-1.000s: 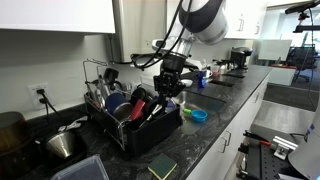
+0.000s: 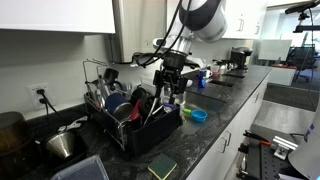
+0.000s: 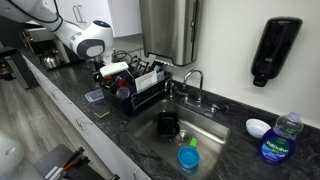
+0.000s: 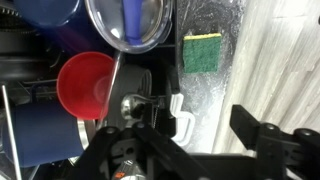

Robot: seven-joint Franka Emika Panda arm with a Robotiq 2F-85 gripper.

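My gripper reaches in from the bottom of the wrist view, its dark fingers apart. A white looped handle (image 4: 182,120) shows in the gap between them at the edge of the dish rack; I cannot tell whether anything touches it. Inside the black dish rack (image 2: 148,135) are a red cup (image 4: 84,84), a blue cup (image 4: 44,132) and a clear round vessel (image 4: 150,22) with a blue utensil over it. From the side, the gripper hangs over the rack's right end. A green and yellow sponge (image 4: 202,54) lies on the counter.
The sink (image 3: 197,135) holds a blue cup (image 3: 188,157) and a dark item. A dish-soap bottle (image 3: 281,140) and a white bowl (image 3: 257,128) stand beyond it. A steel pot (image 2: 62,146) is near the wall. Dark counter is bare around the sponge.
The arm has shifted slightly near the rack's right end. The sponge and the rack have not visibly moved.
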